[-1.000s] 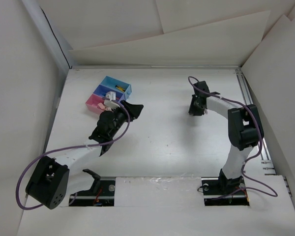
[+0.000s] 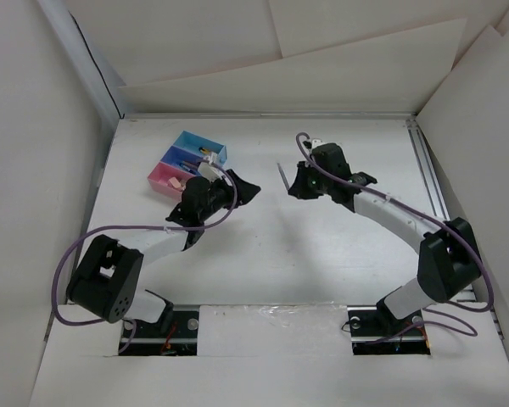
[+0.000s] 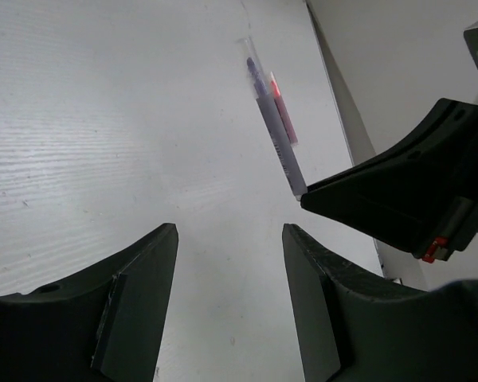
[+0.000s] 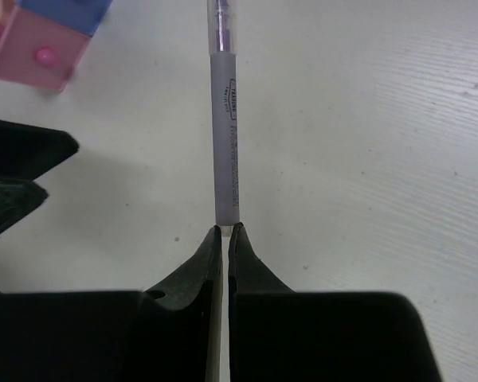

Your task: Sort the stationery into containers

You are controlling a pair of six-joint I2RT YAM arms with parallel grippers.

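My right gripper is shut on a grey-barrelled pen with a clear cap, held upward over the white table, as the right wrist and top views show. In the left wrist view the same pen appears beside the right gripper, with a red item behind it. My left gripper stands open with nothing between its fingers, just right of the three-compartment container: blue, darker blue and pink. Small items lie inside the compartments, partly hidden by the left arm.
The middle of the white table is clear. Pale walls surround the workspace, and a metal rail runs along the back and right edges.
My right gripper has moved left toward the middle, raised with the pen in it. My left gripper has shifted slightly right from beside the container.
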